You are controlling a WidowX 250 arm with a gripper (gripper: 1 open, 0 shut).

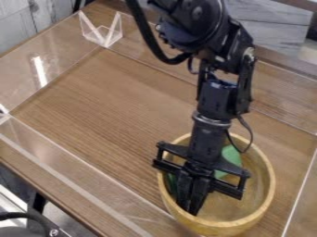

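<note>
My black gripper [192,190] reaches down into a yellow bowl [254,208] at the lower right, over a green object [228,159] that is partly hidden behind it. The fingertips are low in the bowl; whether anything is between them is hidden.
The wooden table [99,120] is clear on the left and middle. A clear plastic piece [102,28] stands at the far upper left. A cable runs at the lower left edge.
</note>
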